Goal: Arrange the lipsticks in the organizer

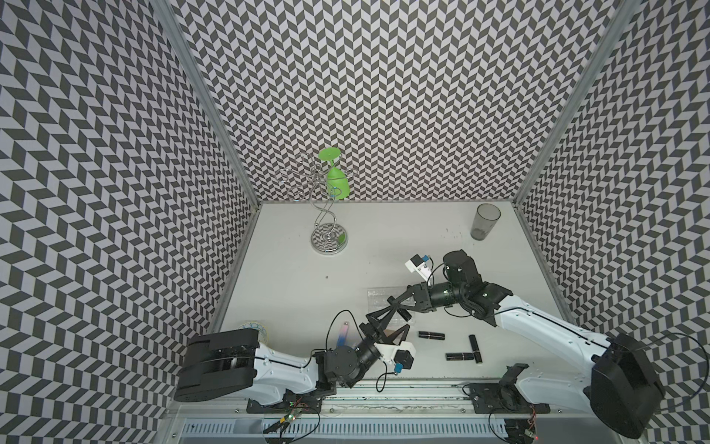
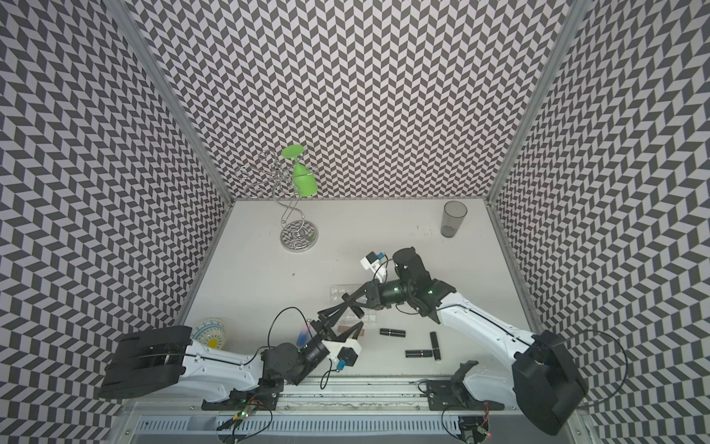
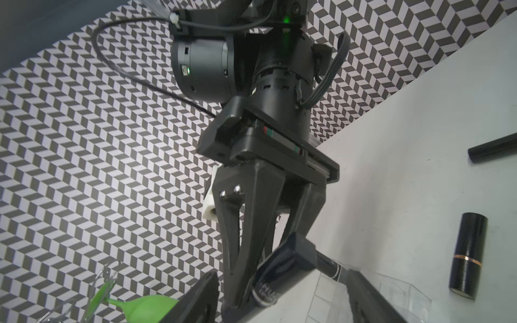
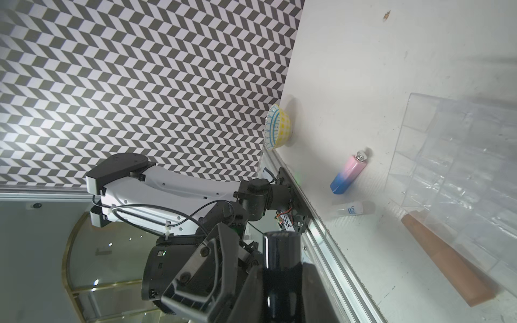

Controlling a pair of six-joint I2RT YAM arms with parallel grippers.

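My right gripper point(image 1: 395, 303) is shut on a black lipstick point(image 3: 285, 269), held above the clear organizer point(image 4: 447, 161). My left gripper point(image 1: 392, 318) meets it from below left, its fingers part open either side of that lipstick, as the left wrist view shows. On the table lie black lipsticks point(image 1: 431, 335) at the right, a tan tube point(image 4: 447, 258) beside the organizer, a pink-blue lipstick point(image 4: 349, 173) and a pale tube point(image 4: 347, 210).
A patterned bowl point(image 2: 209, 333) sits at the left. A metal stand point(image 1: 327, 238) with green pieces point(image 1: 337, 181) stands at the back, and a tall glass point(image 1: 485, 222) at the back right. The middle back of the table is clear.
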